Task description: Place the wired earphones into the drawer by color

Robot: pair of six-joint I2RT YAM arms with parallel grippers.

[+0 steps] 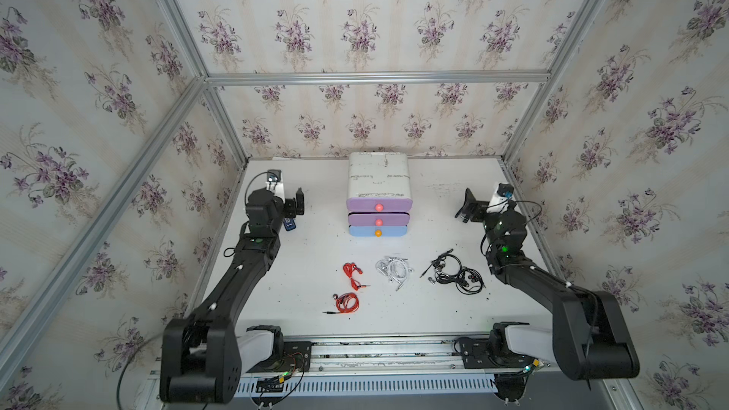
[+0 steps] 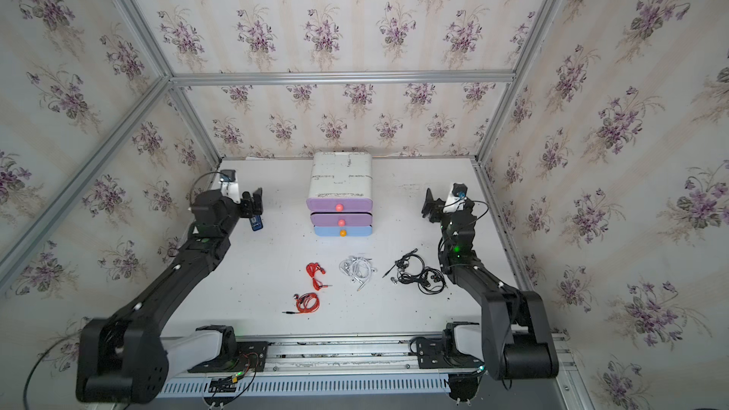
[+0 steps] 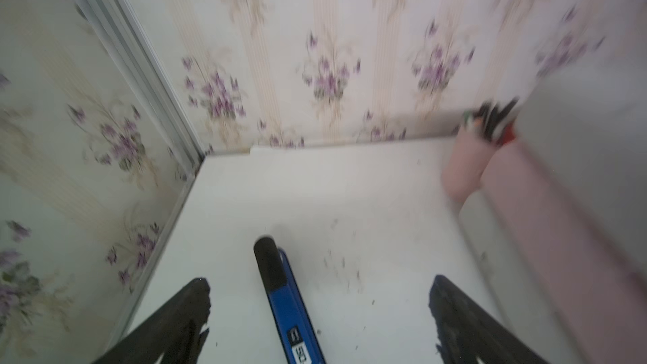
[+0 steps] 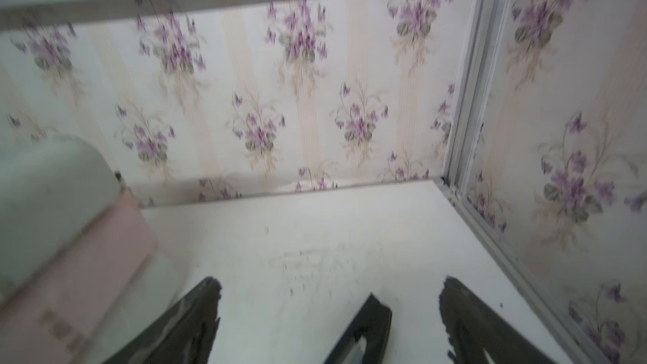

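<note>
A white cabinet with three closed drawers [image 1: 395, 205], two purple and one blue at the bottom, stands at the table's centre back. Two red earphone bundles [image 1: 347, 303], a white bundle [image 1: 393, 268] and black earphones [image 1: 460, 279] lie separately on the front of the table. My left gripper [image 1: 294, 203] hangs left of the cabinet, open and empty, fingers wide in the left wrist view. My right gripper [image 1: 467, 205] hangs right of it, also open and empty.
A blue object with a black end [image 3: 293, 310] lies beneath the left gripper, a dark object [image 4: 364, 330] beneath the right. A pink cup of pens [image 3: 465, 165] stands beside the cabinet's back. The table between the cabinet and the earphones is clear.
</note>
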